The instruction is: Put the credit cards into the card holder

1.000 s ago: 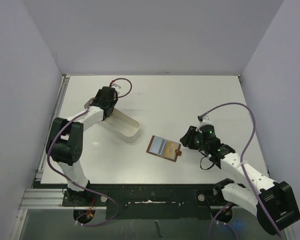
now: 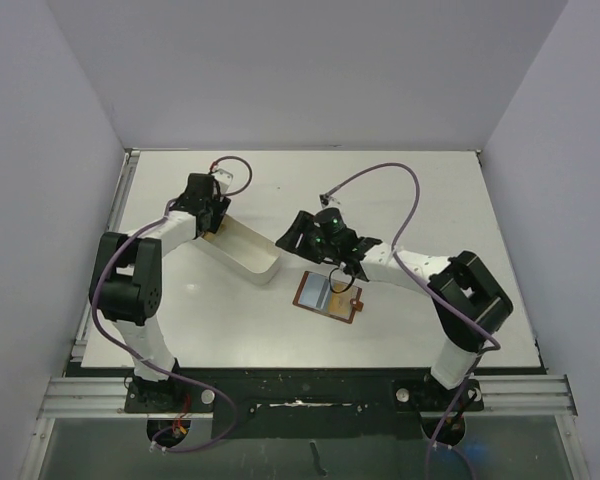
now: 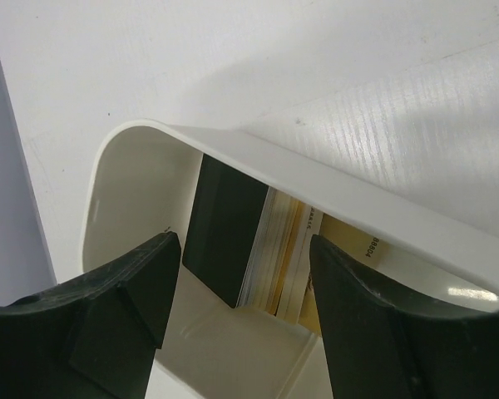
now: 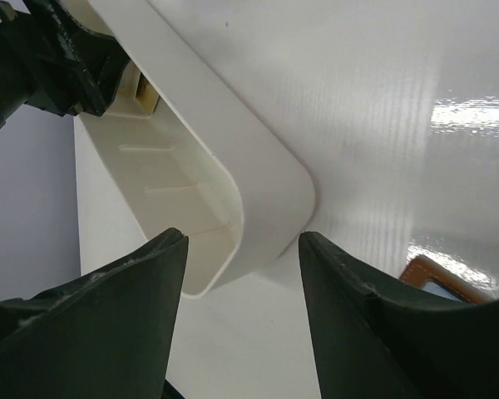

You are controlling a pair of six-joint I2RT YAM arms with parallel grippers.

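A long white plastic box (image 2: 260, 255) holds a row of cards: a black one (image 3: 224, 229) and several cream and yellow ones (image 3: 299, 266), seen in the left wrist view. My left gripper is open at the box's far left end, over the cards, nothing between its fingers. A flat brown-edged holder with grey and tan cards (image 2: 327, 296) lies right of the box. My right gripper stands open near the box's right end, above and left of that holder, its fingers empty.
The white table (image 2: 280, 180) is clear at the back and right. Grey walls surround it on the sides and back.
My right arm has swung left from the table's right side toward the box. My left gripper has shifted slightly left along the box.
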